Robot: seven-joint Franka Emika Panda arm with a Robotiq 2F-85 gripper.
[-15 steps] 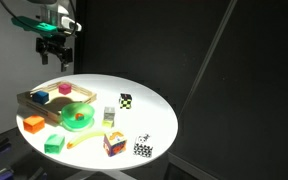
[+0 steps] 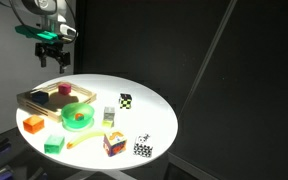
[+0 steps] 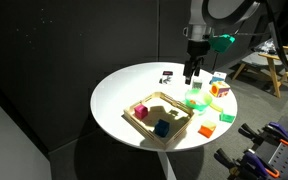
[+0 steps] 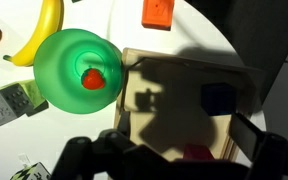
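My gripper (image 2: 53, 67) hangs open above the wooden tray, its fingers apart and nothing between them. In the wrist view the gripper spans the lower part of the picture, over the tray. A dark blue cube (image 4: 218, 98) lies in the tray beside the right finger. Also in the tray is a pinkish-red cube (image 3: 141, 111), of which the wrist view shows only part. The shallow wooden tray (image 3: 135, 122) is otherwise bare inside. A green bowl (image 4: 49, 83) holding a small red object (image 4: 92, 79) stands next to the tray.
An orange block (image 2: 33, 124), a green block (image 2: 54, 144) and a yellow banana (image 2: 85, 141) lie near the bowl. Several patterned cubes, one a black-and-white cube (image 2: 143, 146), stand farther across the round white table (image 2: 156, 115). The table's far side is otherwise clear.
My gripper has shifted slightly and sunk a little over the tray, staying open. The blue cube looks darker now. The objects on the table have not moved.
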